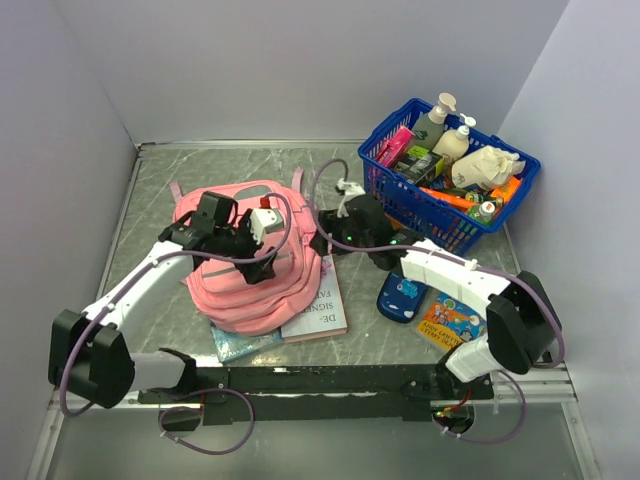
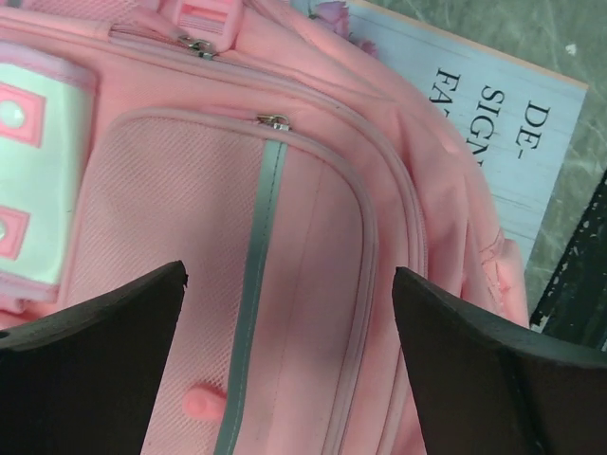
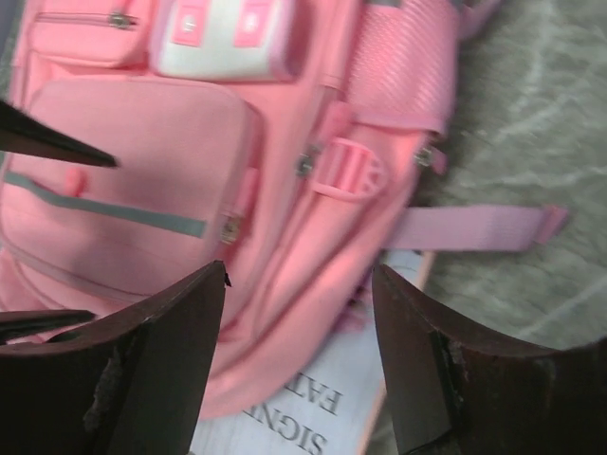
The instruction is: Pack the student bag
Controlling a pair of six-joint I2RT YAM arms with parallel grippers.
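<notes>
A pink backpack (image 1: 222, 295) lies flat on the floor at centre left, its front pocket and zippers facing up. Over that pocket my left gripper is open, with only the bag's fabric showing beyond its fingers. At the bag's right edge my right gripper stands part open, nothing between its fingers; a strap buckle (image 3: 351, 172) shows beyond them. The white book (image 1: 318, 312) lies partly under the bag's lower right side. A dark blue case (image 1: 401, 297) and an orange-and-blue book (image 1: 452, 322) rest on the floor to the right.
A blue basket (image 1: 418, 205) full of bottles and packages stands at the back right, close to the right arm. Another light-blue booklet (image 1: 240, 345) pokes out below the bag. Walls close in on both sides.
</notes>
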